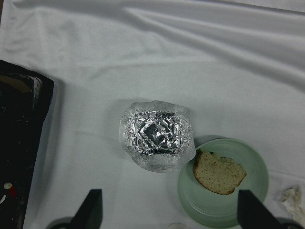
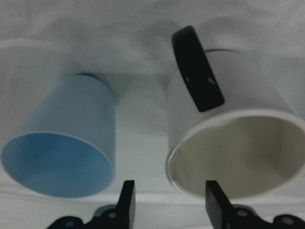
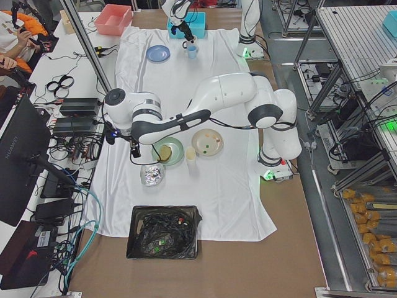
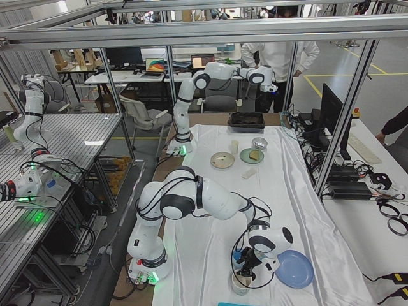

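My left gripper hangs open over the cloth near a crumpled foil-covered item [image 1: 156, 134] and a green plate [image 1: 205, 212] with a bread slice [image 1: 217, 174] on it. A crumpled white scrap [image 1: 293, 202] lies right of the plate. My right gripper is open, low over a light blue cup [image 2: 76, 114] and a white mug [image 2: 219, 90] with a black handle, which stand side by side; the mug's rim shows between its fingers.
A black tray [image 3: 162, 254] with dark lining is at the near end. A beige plate [image 3: 207, 141], a pale cup [image 3: 190, 155] and a blue plate [image 4: 294, 269] stand on the cloth [image 3: 223, 217].
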